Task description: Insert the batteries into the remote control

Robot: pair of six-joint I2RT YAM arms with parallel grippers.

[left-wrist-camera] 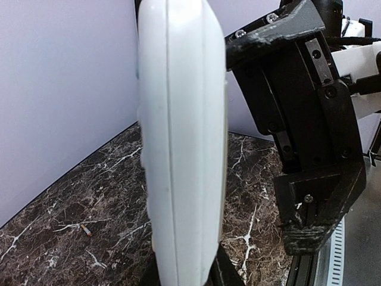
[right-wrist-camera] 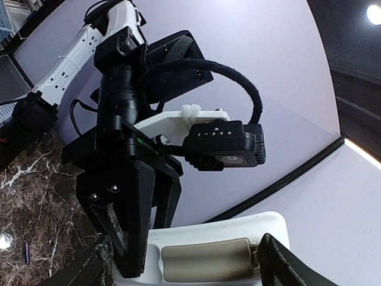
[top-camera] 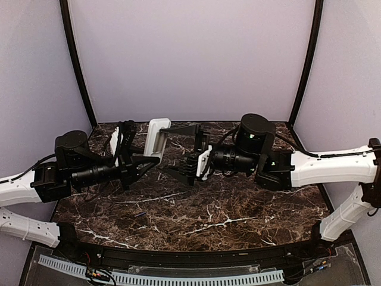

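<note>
The white remote control (top-camera: 158, 125) stands roughly upright above the table, its lower end clamped in my left gripper (top-camera: 153, 159). Edge-on, the remote (left-wrist-camera: 187, 137) fills the middle of the left wrist view. Seen from the right wrist, the remote (right-wrist-camera: 256, 223) shows a grey-brown rectangular panel (right-wrist-camera: 207, 260); I cannot tell whether this is a screen or a cover. My right gripper (top-camera: 166, 150) is open beside the remote, its upper finger (top-camera: 181, 129) close to the remote's upper part. A small thin piece, perhaps a battery (left-wrist-camera: 86, 229), lies on the table.
The dark marbled tabletop (top-camera: 196, 208) is otherwise largely clear. Pale walls close off the back and sides. The two arms are very close together over the middle left of the table.
</note>
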